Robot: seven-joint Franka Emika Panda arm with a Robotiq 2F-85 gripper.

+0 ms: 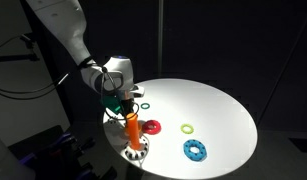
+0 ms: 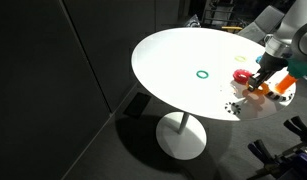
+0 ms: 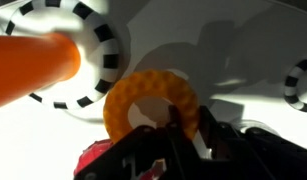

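In the wrist view my gripper is shut on the edge of an orange ring, which hangs in front of the fingers. Left of the ring stands an orange post on a round base with a black-and-white rim. The ring is beside the post, not around it. In exterior view 1 the orange post leans slightly left above its base, close to the gripper. Exterior view 2 shows the orange ring low over the table, left of the post.
A red ring lies near the post. A green ring, a yellow-green ring and a blue ring rest on the white round table. A black-and-white ring lies near the table's edge. The table's far side is clear.
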